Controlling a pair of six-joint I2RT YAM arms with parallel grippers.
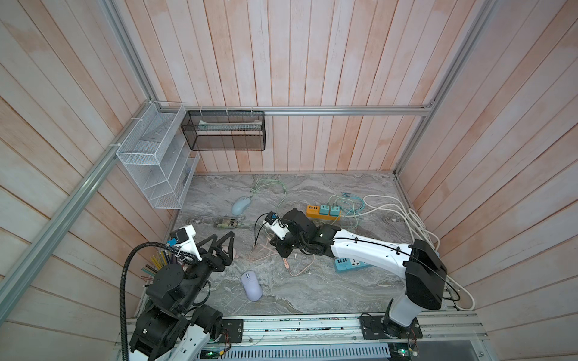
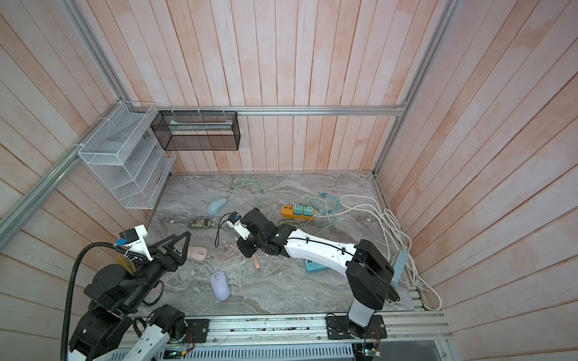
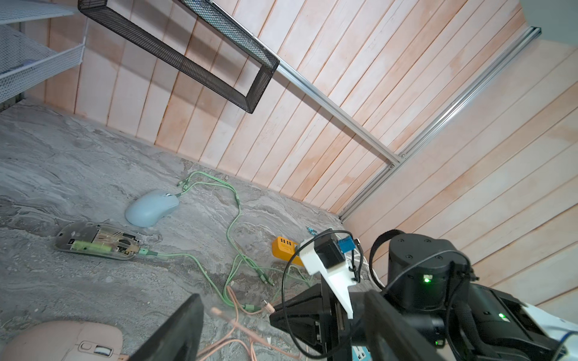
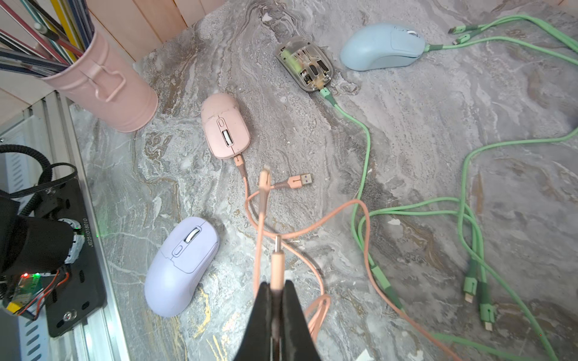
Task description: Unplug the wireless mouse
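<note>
A pink mouse (image 4: 225, 123) lies with a pink cable plug (image 4: 239, 162) at its front. The transparent mouse (image 4: 304, 63) and light blue mouse (image 4: 382, 47) have green cables attached; a lavender mouse (image 4: 182, 264) shows no cable. My right gripper is over the middle of the table, its fingers shut; a pink cable end shows at and beyond the fingertips, whether held or behind them I cannot tell. My left gripper (image 1: 226, 246) is raised at the front left, part open, with nothing visible between its fingers.
An orange power strip (image 1: 313, 210) and loose white cables (image 1: 409, 216) lie at the back right. A blue strip (image 2: 316, 267) is behind the right arm. A pink pen cup (image 4: 114, 102) stands at the left edge. Mesh baskets (image 1: 222, 144) hang at the back.
</note>
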